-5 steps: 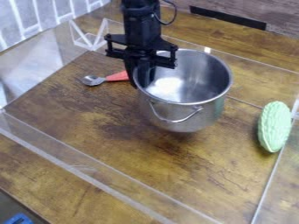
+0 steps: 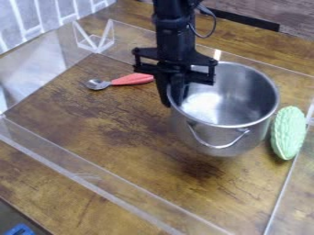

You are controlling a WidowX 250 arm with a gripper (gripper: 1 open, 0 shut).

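My black gripper (image 2: pixel 175 90) is shut at the left rim of a stainless steel pot (image 2: pixel 233 115), which has a wire handle on its front side. The fingertips are at the rim, partly hidden, so their exact hold is hard to see. A pale green, leaf-like vegetable (image 2: pixel 288 133) lies just right of the pot. A spoon with a red handle (image 2: pixel 130 80) lies behind and left of the pot.
Clear plastic walls border the wooden table (image 2: pixel 98 142). The front left and middle of the table are bare. A blue object (image 2: pixel 17 229) shows at the bottom left corner.
The pot and my gripper have moved right together, closer to the green vegetable.
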